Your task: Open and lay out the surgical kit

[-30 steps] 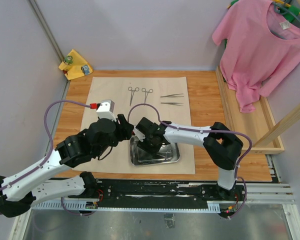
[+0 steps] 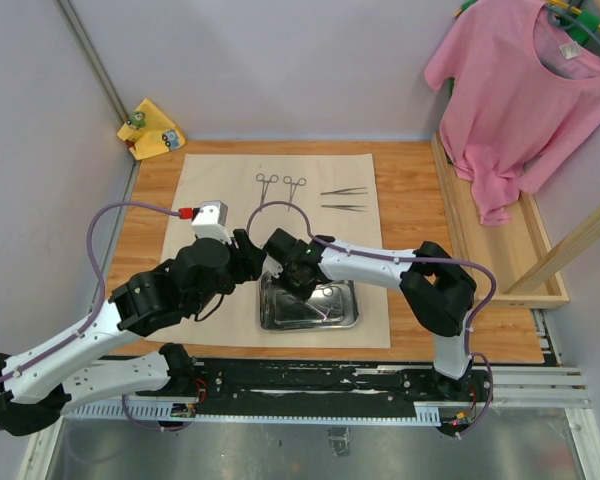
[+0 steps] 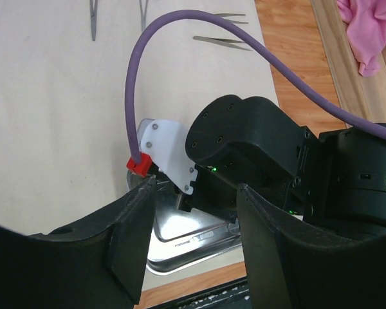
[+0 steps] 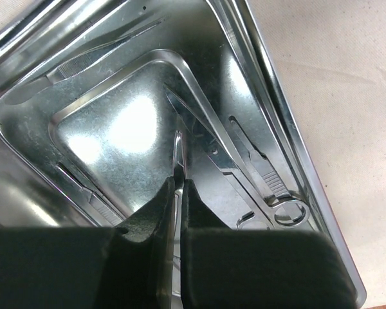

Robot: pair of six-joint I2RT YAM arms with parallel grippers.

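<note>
The steel tray lies on the beige cloth, holding several instruments, including tweezers and ring-handled tools. My right gripper is down inside it, fingers shut at a slim metal instrument near the tray's middle; whether it grips this is unclear. My left gripper hangs open above and left of the tray, nothing between its fingers. Two scissor-like instruments and two tweezers are laid out at the back of the cloth.
A wooden frame with a pink shirt stands at the right. A yellow cloth lies at the back left. The cloth's left part is clear.
My right arm has shifted slightly left over the tray since a second ago. The left arm looks unchanged.
</note>
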